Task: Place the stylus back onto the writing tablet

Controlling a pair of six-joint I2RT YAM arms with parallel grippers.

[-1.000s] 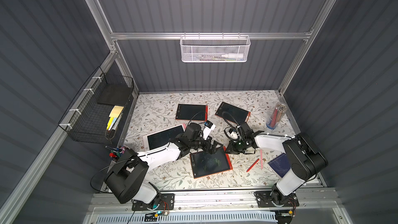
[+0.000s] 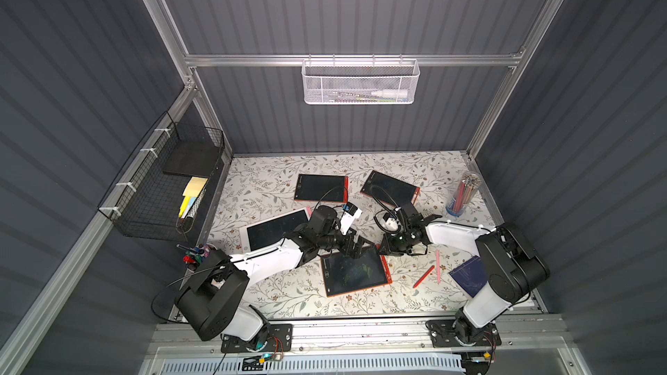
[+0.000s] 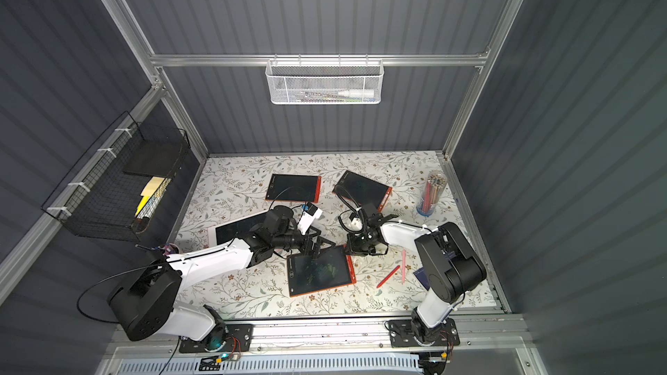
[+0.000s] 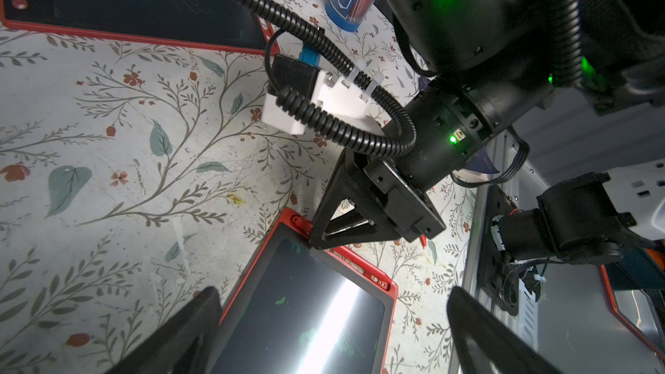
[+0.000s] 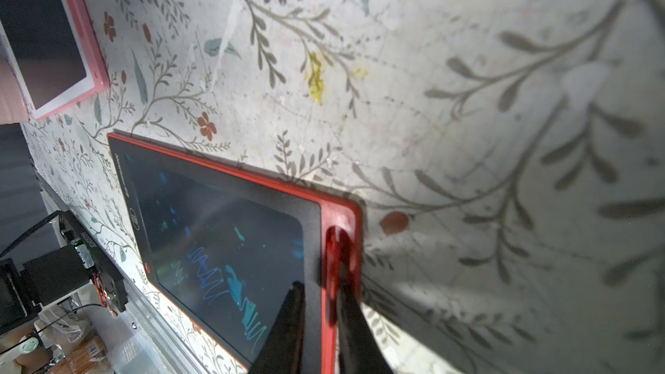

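A red-framed writing tablet (image 2: 351, 273) with scribbles on its dark screen lies at the front middle. My right gripper is down at the red stylus channel (image 5: 340, 232) along its side, its fingertips on either side of the channel; a red piece in the channel looks like a stylus, but whether the fingers grip it I cannot tell. My left gripper stands open over the tablet, left of the right gripper. A red stylus (image 2: 423, 276) and a pink one (image 2: 437, 266) lie loose on the table to the right.
Two tablets (image 2: 319, 187) lie at the back, a white tablet (image 2: 271, 229) at the left and a dark blue one (image 2: 469, 276) at the right. A pencil cup (image 2: 464, 194) stands back right. Wire baskets hang on the left (image 2: 146, 201) and back walls.
The front tablet has shifted slightly to the right, with my right gripper at its edge. The left arm has not visibly moved.
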